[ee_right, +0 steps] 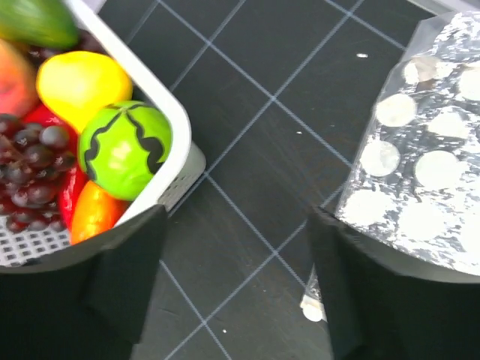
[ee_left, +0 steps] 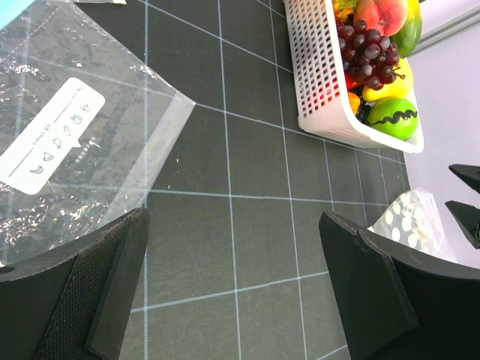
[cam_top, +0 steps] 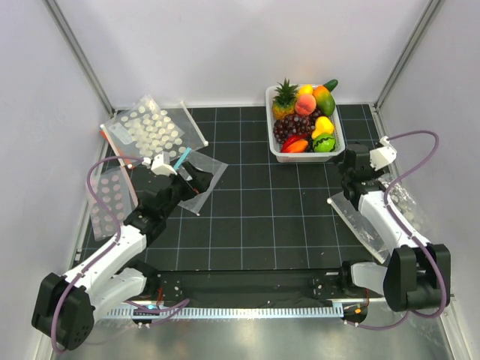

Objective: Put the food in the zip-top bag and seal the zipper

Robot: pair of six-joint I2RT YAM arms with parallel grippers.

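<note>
A white basket [cam_top: 274, 142] of toy food stands at the back right. Inside it are a pineapple [cam_top: 283, 109], grapes [cam_top: 291, 127], a green melon [ee_right: 124, 150], an orange carrot-like piece [ee_right: 97, 214] and other fruit. A clear labelled bag [ee_left: 112, 56] lies flat on the mat under my left gripper, whose fingers are wide apart and empty. My right gripper hovers right of the basket, fingers apart, bare mat between them. Beside its right finger, a clear bag with white dots [ee_right: 439, 171] lies beneath the right arm.
Two more dotted bags, one at the back left [cam_top: 154, 124] and one at the left edge [cam_top: 111, 202], lie partly overlapping. The middle of the dark mat [cam_top: 266, 214] is free. Walls enclose the back and sides.
</note>
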